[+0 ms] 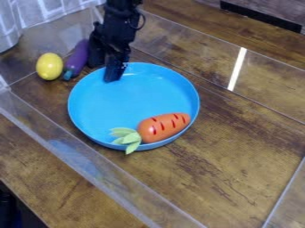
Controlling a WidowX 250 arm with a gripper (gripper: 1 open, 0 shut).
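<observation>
A blue plate [131,102] lies on the wooden table, with an orange toy carrot [165,126] with pale green leaves on its lower right part. The dark gripper [103,68] is low at the plate's back left rim, beside a purple eggplant [75,59]. A yellow oval toy [49,66] lies left of the eggplant. The fingers are dark and stand apart, one inside the plate's rim and one outside it.
A white checked cloth hangs at the top left edge. The table [238,142] is clear to the right of the plate and in front of it.
</observation>
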